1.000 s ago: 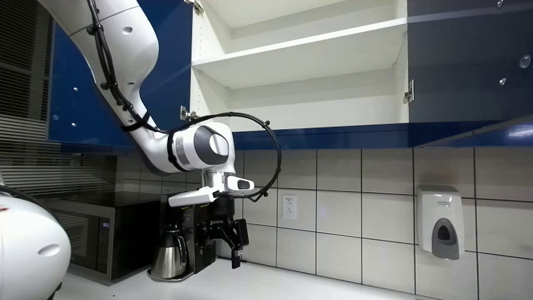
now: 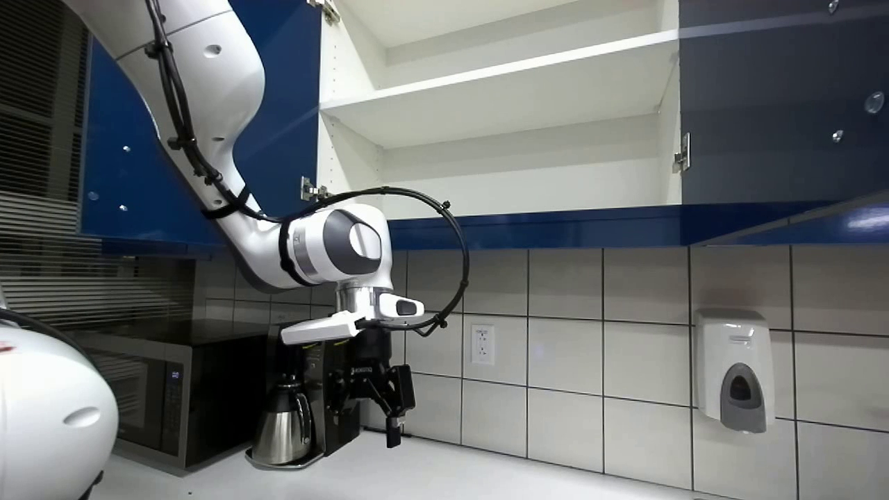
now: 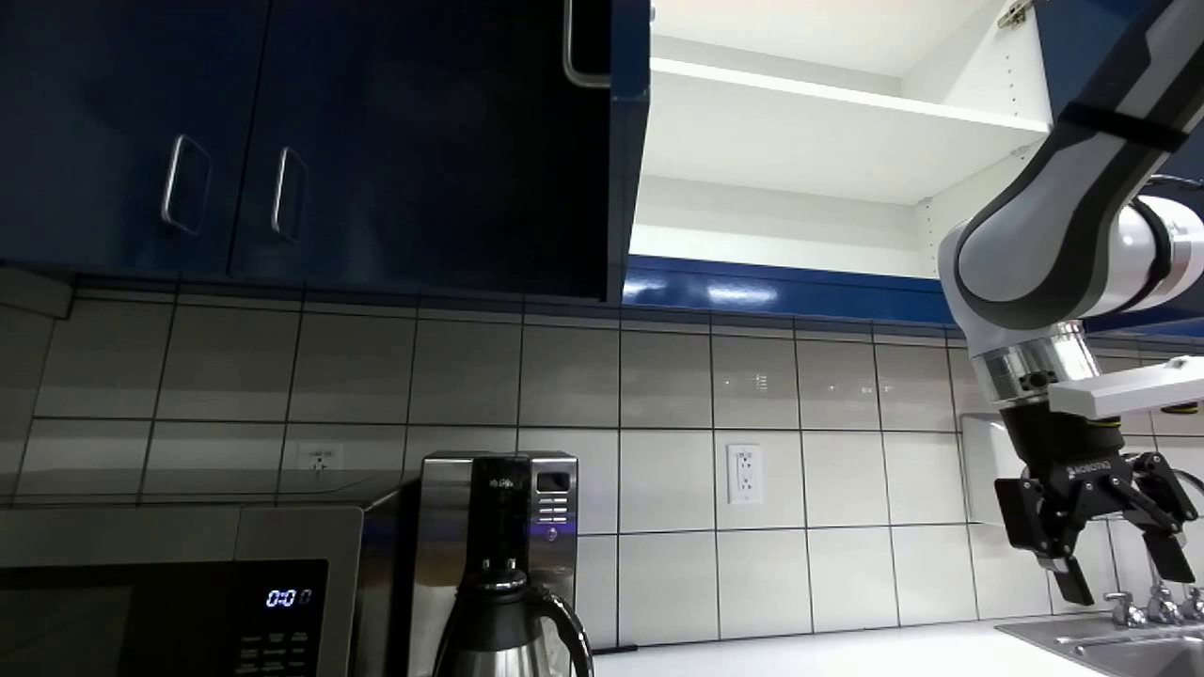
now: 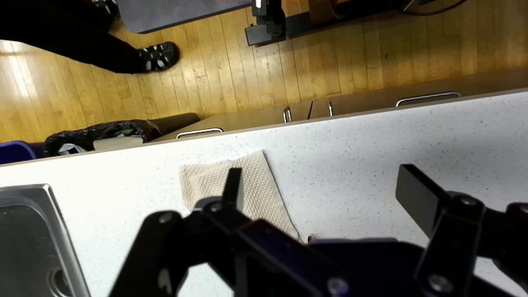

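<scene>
My gripper stands open above the counter, its two black fingers wide apart and nothing between them. In exterior view 2 the gripper [image 3: 1121,570] hangs pointing down at the right, near the sink. A folded beige cloth [image 4: 260,193] lies flat on the white speckled counter [image 4: 356,148], partly covered by the left finger in the wrist view. Beside the cloth's corner a small dark red bit [image 4: 310,239] shows; the gripper's body hides what it belongs to.
Above the counter is an open, empty cupboard [image 2: 517,92]. A coffee maker with a steel carafe [image 2: 283,429] and a microwave [image 2: 158,392] stand at the left. The sink [image 4: 47,218] lies left of the cloth, and a soap dispenser [image 2: 735,367] hangs on the tiles.
</scene>
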